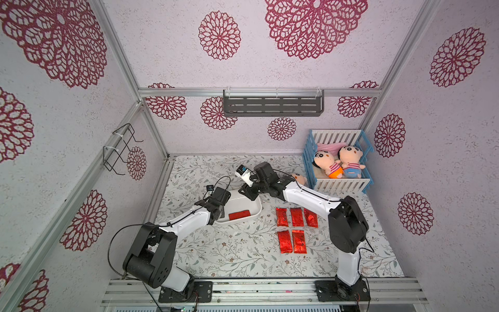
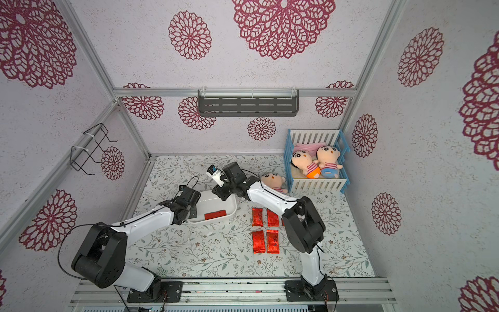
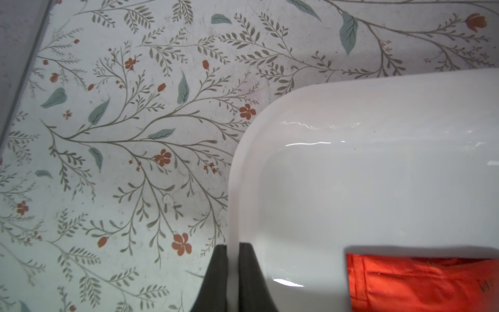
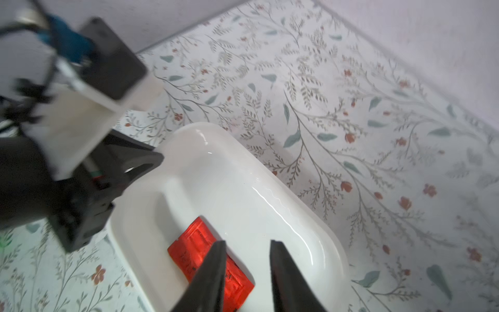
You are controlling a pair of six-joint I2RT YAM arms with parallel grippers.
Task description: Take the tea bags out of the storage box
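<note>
One red tea bag (image 4: 208,260) lies flat on the floor of the white storage box (image 4: 291,218), near its front wall. My left gripper is shut at the box's left wall, with the thin rim between its fingers. Above the box, my right gripper hangs part open over the tea bag's end of the box, nothing between its fingers. Several more red tea bags lie in two rows on the table to the right of the box.
A pale plush doll (image 2: 273,181) lies behind the right arm. The blue and white crib (image 1: 340,183) with two dolls stands at the back right. Bare tabletop (image 1: 228,254) extends in front of the box.
</note>
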